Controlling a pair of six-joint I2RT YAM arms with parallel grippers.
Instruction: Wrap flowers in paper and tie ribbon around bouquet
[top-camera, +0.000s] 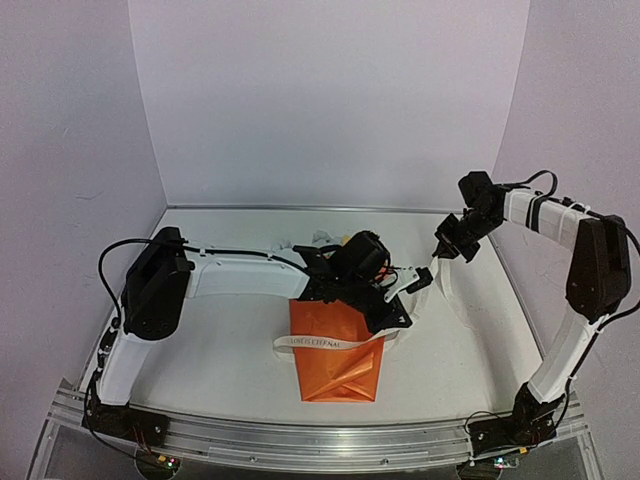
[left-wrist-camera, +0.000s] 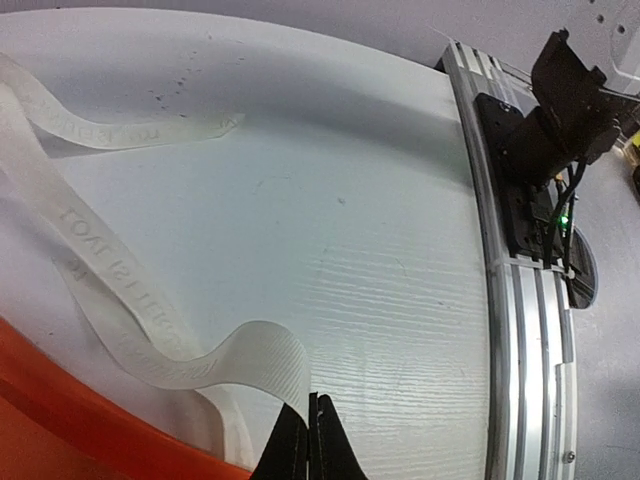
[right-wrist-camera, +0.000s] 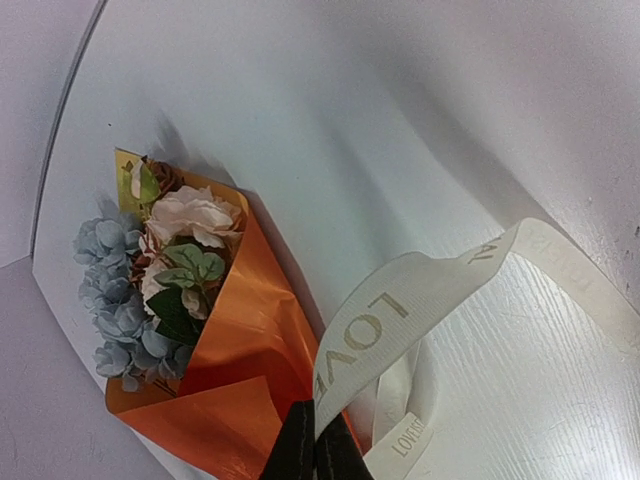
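The bouquet is wrapped in orange paper (top-camera: 337, 378) and lies flat in the middle of the table. Its blue flowers (right-wrist-camera: 112, 290) and cream flowers (right-wrist-camera: 195, 215) show in the right wrist view; the left arm covers most of them from above. A white printed ribbon (top-camera: 315, 343) crosses the front of the paper. My left gripper is shut on one part of the ribbon, right of the wrap. Shut on another part of the ribbon, my right gripper is farther right and back, with a loose tail hanging beyond it.
The left arm (top-camera: 245, 278) stretches over the bouquet, its gripper close to the right one. Bare table (top-camera: 225, 355) shows left of the wrap and at the front right. Walls stand behind and at both sides.
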